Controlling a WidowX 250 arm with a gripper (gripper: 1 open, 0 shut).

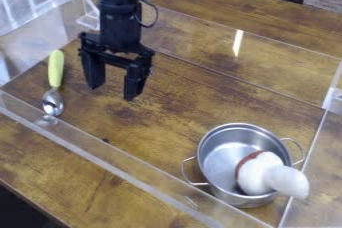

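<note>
My black gripper (114, 67) hangs open over the wooden table at upper left, with nothing visible between its fingers. It is right of a pale green elongated object (55, 69) and above and right of a silver spoon (52, 102). At lower right a steel pot (222, 147) with two handles holds a white object (274, 179) with a reddish rim, partly sticking out over the pot's edge.
Clear plastic walls run round the wooden table (181, 102), along the front, back and right. A thin white streak of glare shows on the clear wall near the back right. The middle of the table is clear.
</note>
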